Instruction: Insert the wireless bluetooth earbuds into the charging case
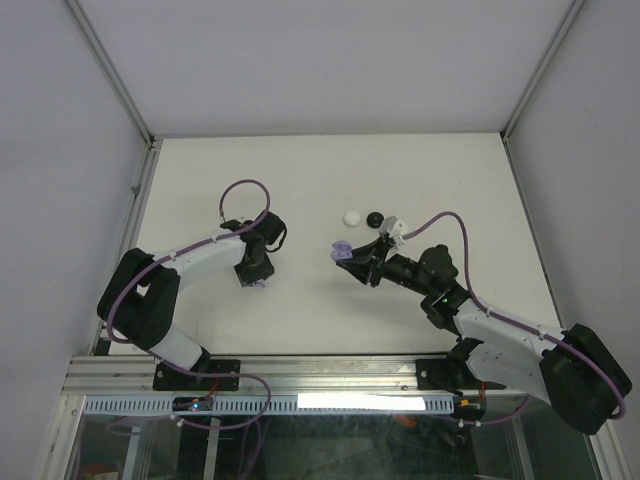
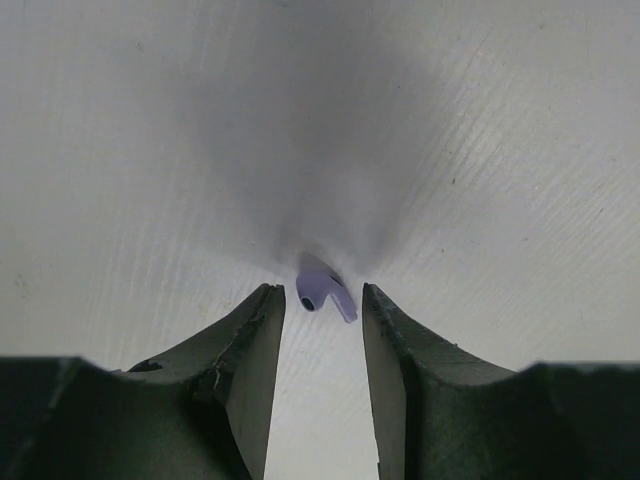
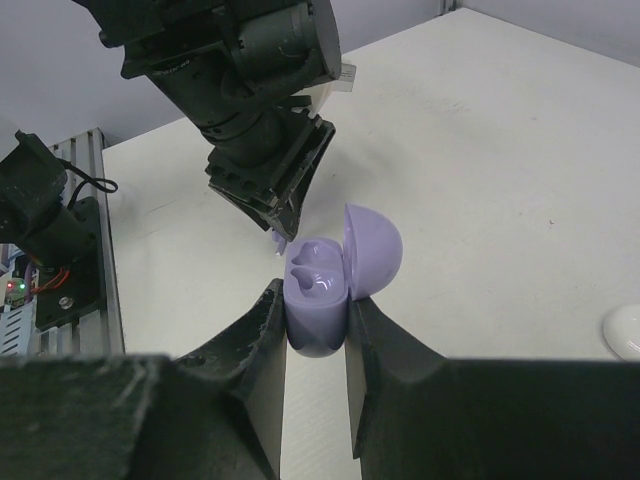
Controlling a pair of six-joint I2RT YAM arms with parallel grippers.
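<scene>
A small lilac earbud lies on the white table, just beyond the fingertips of my left gripper, whose fingers stand part open with nothing between them. In the top view that gripper points down at the left of the table. My right gripper is shut on the lilac charging case, held raised with its lid up and the inner wells showing; in the top view the case is right of centre.
A white round disc and a black one lie behind the case. The back of the table is clear. Metal rails run along the front edge.
</scene>
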